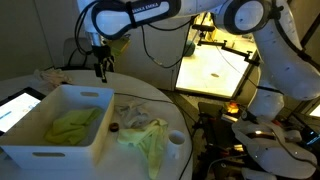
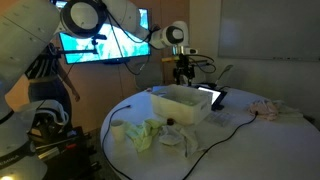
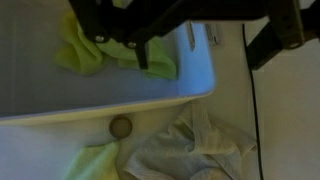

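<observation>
A green cloth [image 1: 70, 128] lies crumpled on the floor of the white box [image 1: 62, 153], and it shows again as green cloth [image 3: 85, 58] in the wrist view. High above the box's far right corner hangs my gripper [image 1: 101, 72], pointing down. Its fingers are wide apart in the wrist view, with no cloth held between the fingers. On the table right of the box are a yellow-green cloth [image 1: 150, 140] and a greyish-white cloth [image 3: 190, 148], both rumpled and apart from the gripper.
A small dark round object [image 3: 121, 126] lies close by the box wall. A white cup [image 1: 175, 143] stands near the table's right edge. Beyond the box are a bright screen [image 2: 236, 99] and a pinkish cloth [image 2: 265, 108]. A dark cable [image 2: 215, 145] crosses the table.
</observation>
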